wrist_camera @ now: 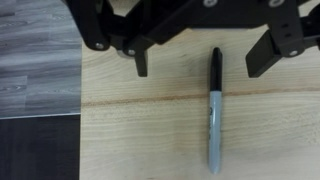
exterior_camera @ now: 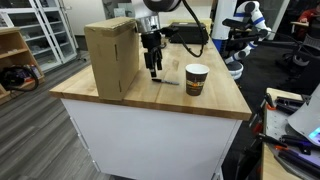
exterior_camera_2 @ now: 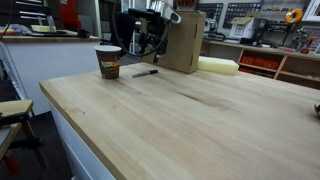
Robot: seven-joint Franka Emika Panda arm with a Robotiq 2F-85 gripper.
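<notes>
A marker (wrist_camera: 215, 118) with a black cap and grey barrel lies on the wooden table, seen whole in the wrist view. My gripper is open above it, a finger to either side of the cap end and nothing held. In exterior view 1 the gripper (exterior_camera: 156, 72) hangs low over the marker (exterior_camera: 170, 83), which is seen whole. Exterior view 2 shows the marker (exterior_camera_2: 146, 73) on the tabletop near the dark gripper.
A tall cardboard box (exterior_camera: 113, 60) stands close beside the arm. On the other side is a paper cup (exterior_camera: 196, 79). In exterior view 2, a pale yellow block (exterior_camera_2: 218, 66) lies by the box, and much of the tabletop (exterior_camera_2: 210, 120) is bare.
</notes>
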